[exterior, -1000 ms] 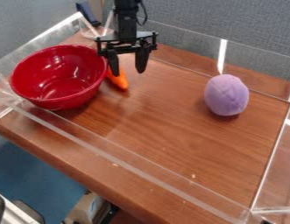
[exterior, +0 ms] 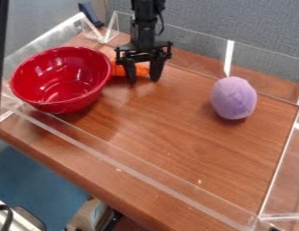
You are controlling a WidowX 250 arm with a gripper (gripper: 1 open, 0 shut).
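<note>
My black gripper (exterior: 143, 67) is low over the table at the back, just right of a large red bowl (exterior: 59, 79). An orange, elongated object (exterior: 123, 69) lies at its fingers, partly hidden by them; I cannot tell whether it is held. A light purple round object (exterior: 234, 97) rests on the right side of the table.
Clear plastic walls edge the wooden table (exterior: 163, 153). The middle and front of the table are bare. A grey wall stands behind.
My gripper has come down and slightly right onto the orange object, which now appears turned more sideways and is more covered by the fingers.
</note>
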